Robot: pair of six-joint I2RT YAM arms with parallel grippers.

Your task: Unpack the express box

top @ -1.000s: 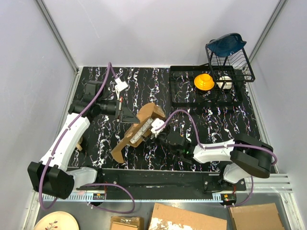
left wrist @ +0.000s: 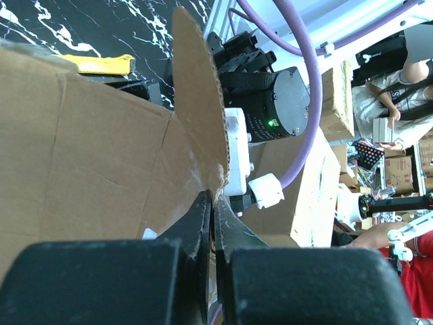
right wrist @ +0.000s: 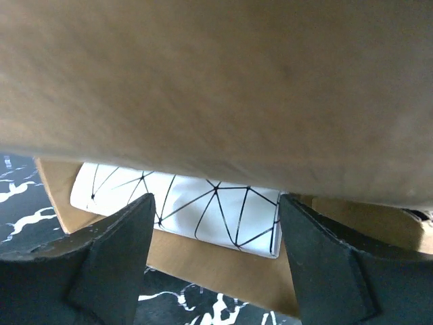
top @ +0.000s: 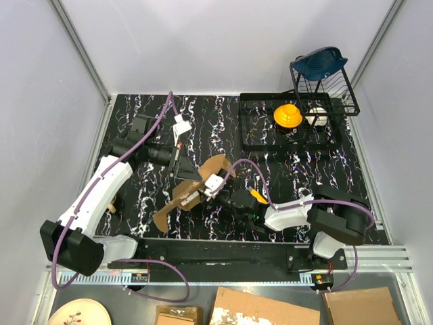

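The brown cardboard box (top: 169, 211) lies tilted with flaps out at the table's lower middle. My left gripper is shut at the edge of an upright flap (left wrist: 196, 88); whether the cardboard is between its fingers is unclear. My right gripper is part open inside the box, its fingers either side of a white item with black geometric lines (right wrist: 196, 210); whether they touch it is unclear. Cardboard (right wrist: 216, 81) overhangs it.
A yellow tool (left wrist: 101, 64) lies on the marble table beside the box. A black rack (top: 243, 128) with a yellow bowl (top: 287, 115) stands at back right. The back left is clear.
Both grippers have shifted toward the lower right or left with the box: the left one right and down, the right one down and left, covering more of the white item from above.
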